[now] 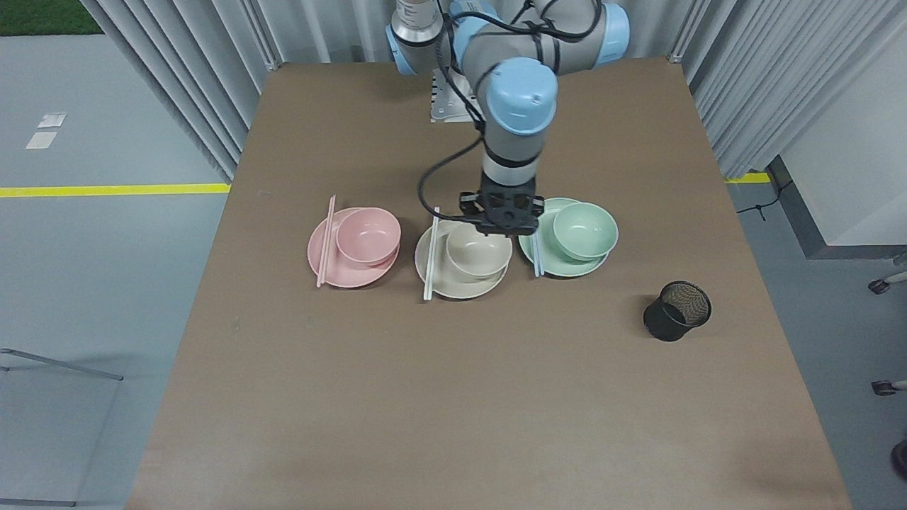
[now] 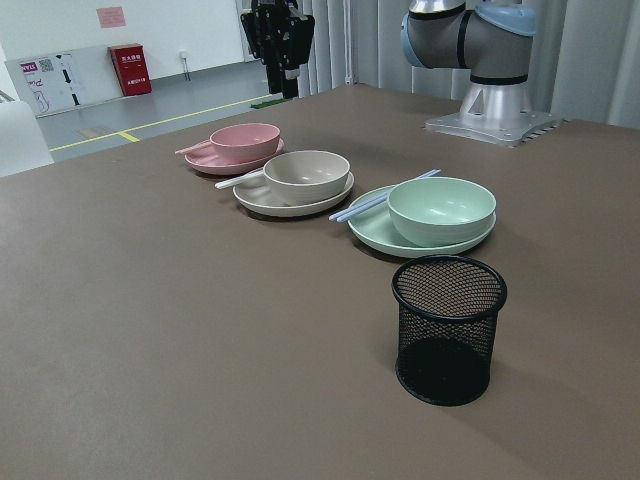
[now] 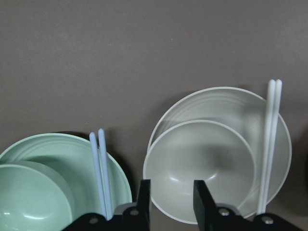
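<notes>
My gripper [image 1: 502, 222] hangs open above the table, over the white setting, the white bowl visible between its fingers in the wrist view. Pink bowl [image 1: 367, 234], white bowl [image 1: 476, 253] and green bowl [image 1: 584, 228] rest on matching plates, each with a pair of chopsticks: pink [image 1: 325, 239], white [image 1: 429, 270], pale blue [image 1: 538, 259]. From above, in the wrist view, my fingertips [image 3: 199, 187] overlie the white bowl's near part; the pale blue chopsticks lie to their left.
A black mesh cup [image 1: 676, 313] stands to the right, nearer the front. The table [image 1: 476, 391] is bare across its front half. The robot's base sits at the back edge.
</notes>
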